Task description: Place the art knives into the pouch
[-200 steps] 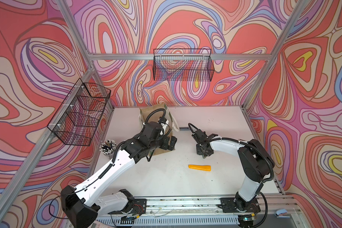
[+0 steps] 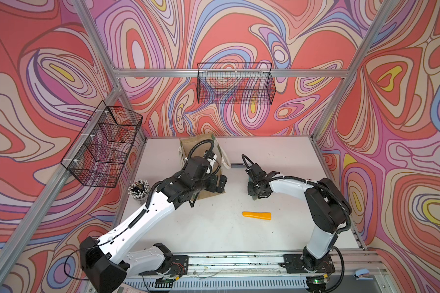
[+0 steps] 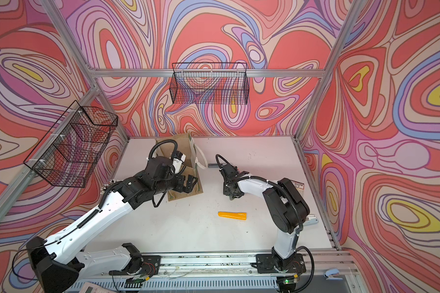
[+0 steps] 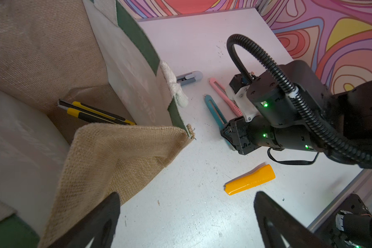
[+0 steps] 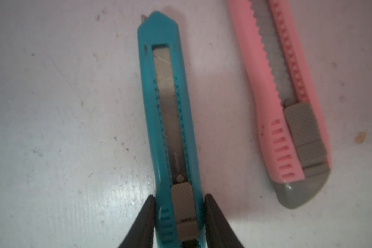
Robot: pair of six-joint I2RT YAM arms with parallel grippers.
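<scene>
The teal art knife (image 5: 152,124) lies on the white table. The fingers of my right gripper flank its slider end, apparently closing on it; whether they grip is unclear. A pink knife (image 5: 268,136) lies beside it. My left gripper is open, empty, over the table by the burlap pouch (image 4: 119,153), which stands open with yellow-and-black knives (image 4: 82,115) inside.
An orange knife (image 2: 256,215) lies in front of the right gripper. A grey knife (image 4: 189,78) lies behind the teal one. A cup of white items (image 2: 138,189) stands at the far left. The front middle is mostly clear.
My right gripper has shifted slightly left and back over the teal knife. My left arm looks unchanged.
</scene>
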